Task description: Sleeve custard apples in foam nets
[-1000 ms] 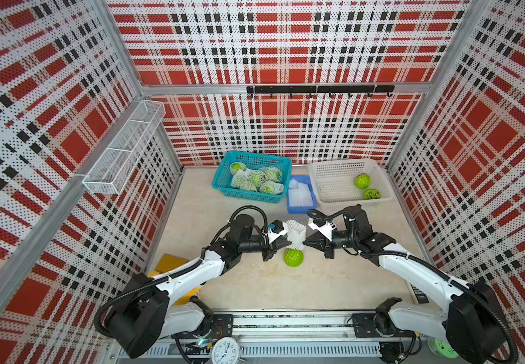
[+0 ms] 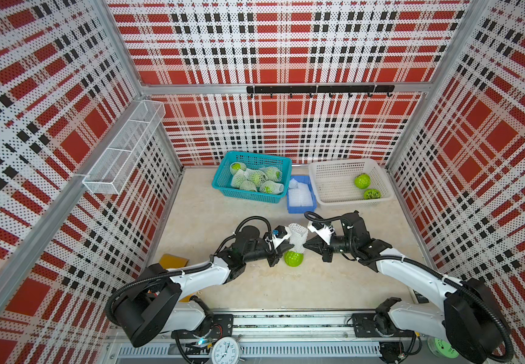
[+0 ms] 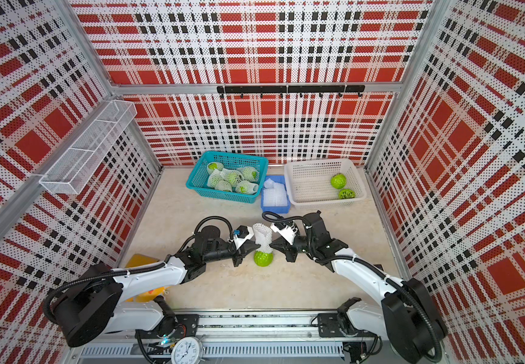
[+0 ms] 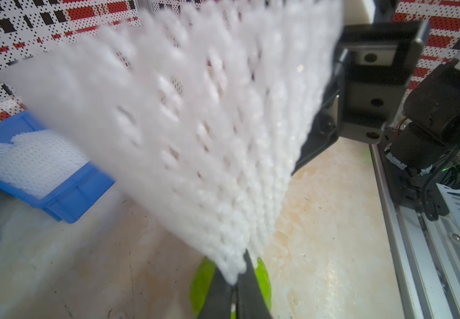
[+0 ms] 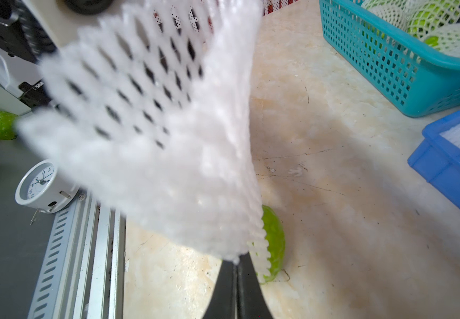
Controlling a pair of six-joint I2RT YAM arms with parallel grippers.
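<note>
A white foam net (image 2: 297, 235) is stretched upright between my two grippers, over the green custard apple (image 2: 293, 259) standing on the table. In the left wrist view, the lower edge of the net runs down to my left gripper, which is shut on it. My right gripper is likewise shut on the net's edge, on the opposite side. The net fans out wide above both sets of fingertips. Part of its lower edge hangs in front of the apple (image 5: 273, 244) in the right wrist view; how far it covers the fruit is hard to tell.
Behind stand a teal basket (image 2: 218, 185) of netted fruit, a blue tray (image 2: 302, 210) with a stack of foam nets, and a white basket (image 2: 335, 200) holding two bare custard apples (image 2: 362, 180). The table around the single apple is clear.
Both grippers have come down and toward the table's front, bringing the net's lower edge down onto the apple's top.
</note>
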